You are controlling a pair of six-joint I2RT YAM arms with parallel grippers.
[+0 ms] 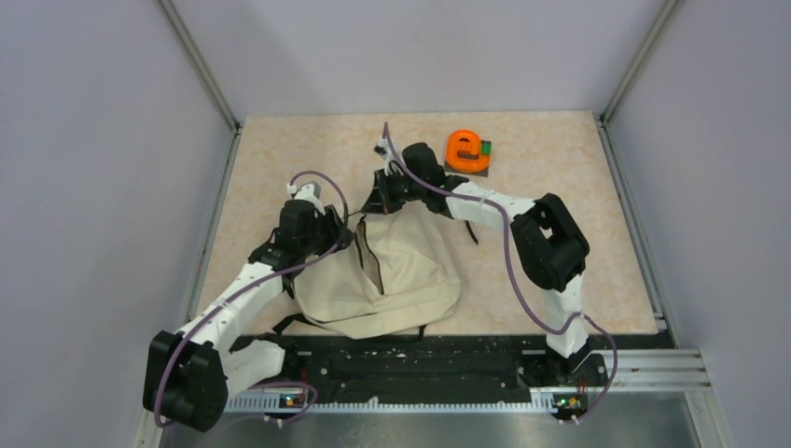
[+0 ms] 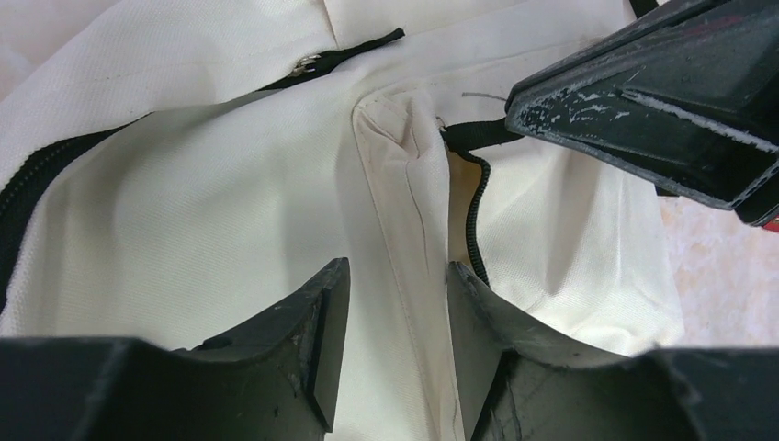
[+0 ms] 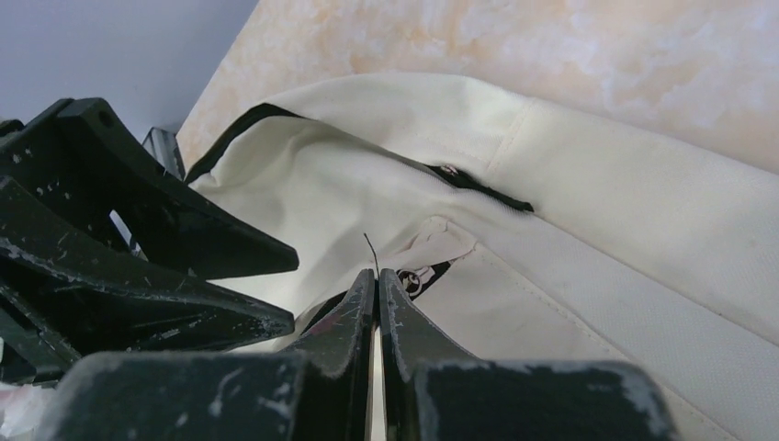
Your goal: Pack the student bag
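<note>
The cream bag (image 1: pixel 410 280) lies flat at the table's front left, its dark zipper opening upward in the middle. My left gripper hangs low over a folded seam of the bag, part open, with fabric visible between and beyond its fingers. My right gripper is shut at the upper end of that zipper, by the black pull tab; a thin dark strand shows at its tips, and whether it holds the tab is unclear. In the left wrist view, the right gripper's dark housing reaches in from the upper right.
An orange object (image 1: pixel 466 140) on a dark base with a green part sits at the back of the table. The table's right side (image 1: pixel 578 168) is clear. Walls border the table on three sides.
</note>
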